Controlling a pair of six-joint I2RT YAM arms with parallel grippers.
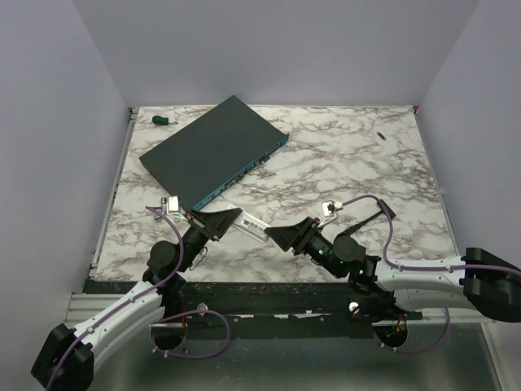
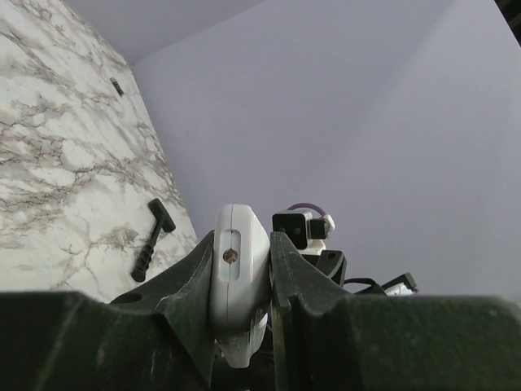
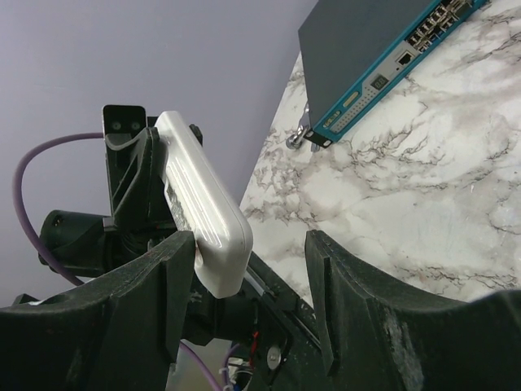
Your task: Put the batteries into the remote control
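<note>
A white remote control (image 1: 251, 226) is held in my left gripper (image 1: 229, 217), whose fingers are shut on one end of it; in the left wrist view it stands end-on between them (image 2: 240, 285). My right gripper (image 1: 277, 236) is at the other end. In the right wrist view its fingers (image 3: 358, 318) are apart, one of them beside the white body (image 3: 203, 195), the other standing clear over the marble. I see no batteries that I can make out.
A dark flat network device (image 1: 213, 151) lies at the back left, with a green screwdriver (image 1: 160, 120) beside it. A black hammer (image 2: 153, 236) lies on the right side of the marble table (image 1: 342, 147). A small dark object (image 1: 381, 135) lies at the back right.
</note>
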